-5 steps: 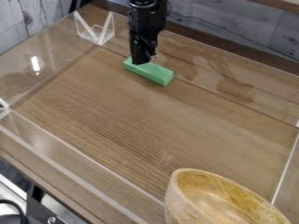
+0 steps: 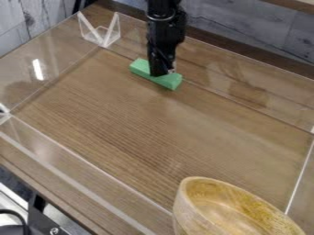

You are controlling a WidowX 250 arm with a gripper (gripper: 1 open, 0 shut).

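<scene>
My black gripper (image 2: 161, 66) reaches down from the top of the camera view over a green rectangular block (image 2: 166, 81) lying on the wooden table (image 2: 135, 138). The fingertips are at or just above the block's upper side; whether they touch it or hold it, and whether they are open or shut, I cannot tell.
A clear plastic V-shaped piece (image 2: 101, 27) stands at the upper left. A yellow bowl (image 2: 233, 207) fills the bottom right. A grey wall (image 2: 258, 27) runs along the back. Most of the table is clear.
The gripper has moved slightly right and down, closer onto the block. The block shows little or no movement.
</scene>
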